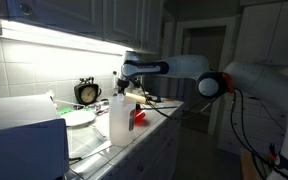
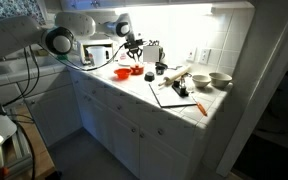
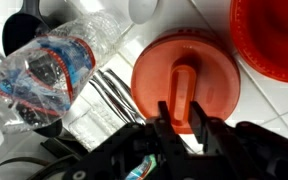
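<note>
In the wrist view my gripper has its dark fingers close together, one on each side of the orange handle of a round reddish lid [image 3: 219, 90]. The fingers are shut on this handle, as far as the view from above shows. Whether the lid rests on the counter or hangs above it cannot be told. In the second exterior view the gripper [image 2: 135, 48] is over the back of the counter, fingers pointing down. From the first exterior view, its fingertips are hard to make out near the white container.
A clear bottle [image 3: 54, 68] stands close on the wrist view's left, and a red bowl [image 3: 274, 35] at upper right. The white container [image 1: 122, 120] is nearby. A rolling pin [image 2: 171, 76], a dark tray [image 2: 172, 95] and pale bowls [image 2: 220, 79] occupy the counter's other end.
</note>
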